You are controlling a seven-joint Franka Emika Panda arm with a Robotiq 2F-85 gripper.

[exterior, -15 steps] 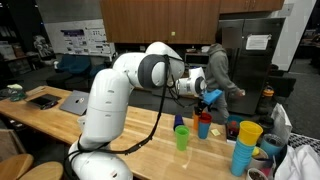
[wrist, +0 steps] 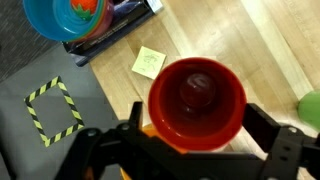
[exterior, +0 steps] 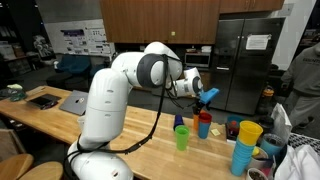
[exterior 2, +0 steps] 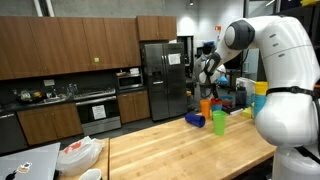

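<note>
A red cup (wrist: 197, 78) lies right under my gripper in the wrist view, its mouth facing the camera. The dark fingers (wrist: 264, 126) stand wide apart near its two sides; I cannot tell whether they touch it. In exterior view 1 the red cup (exterior: 205, 117) stands on top of something blue, with the open gripper (exterior: 206, 98) just above. An orange cup (exterior: 196, 121) is close beside it. A green cup (exterior: 182, 137) stands nearer the front, and a dark blue cup (exterior: 179, 121) is to the left.
Stacked yellow and blue cups (exterior: 243, 152) crowd the right side of the table, near bowls and a white cloth (exterior: 299, 160). A yellow note (wrist: 149, 62) lies by the red cup. The wooden table's front middle (exterior 2: 190, 155) is clear.
A person in grey behind the table has walked to the right and is still partly in exterior view 1. The arm and the cups show no visible movement.
</note>
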